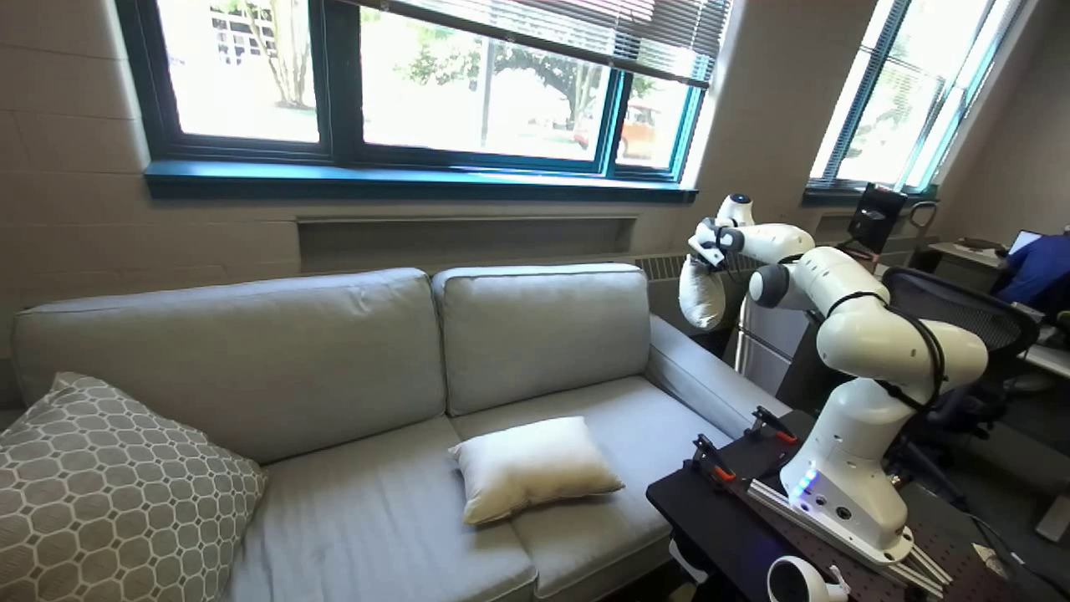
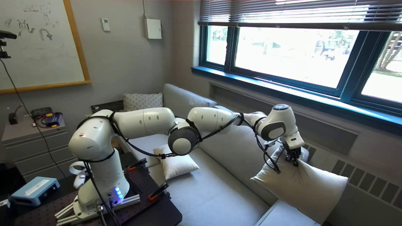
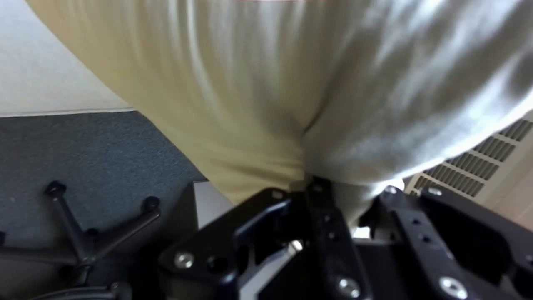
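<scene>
A cream pillow (image 2: 307,184) hangs from my gripper (image 2: 293,156), which is shut on its upper edge near the sofa's armrest end. In the wrist view the pillow's gathered cloth (image 3: 240,100) fills the upper part and runs down between the black fingers. From the other side of the room the hanging pillow (image 1: 702,293) shows edge-on, beyond the sofa's right armrest and above its height. A second cream pillow (image 1: 537,466) lies flat on the seat of the grey sofa (image 1: 351,502). At the sofa's far left leans a patterned grey pillow (image 1: 120,492).
The near armrest (image 1: 707,371) stands between the seat and the hanging pillow. A wall heater grille (image 2: 367,184) is close behind it. Clamps (image 1: 714,460) rise from the arm's black table (image 1: 702,507). Most of the sofa seat is clear.
</scene>
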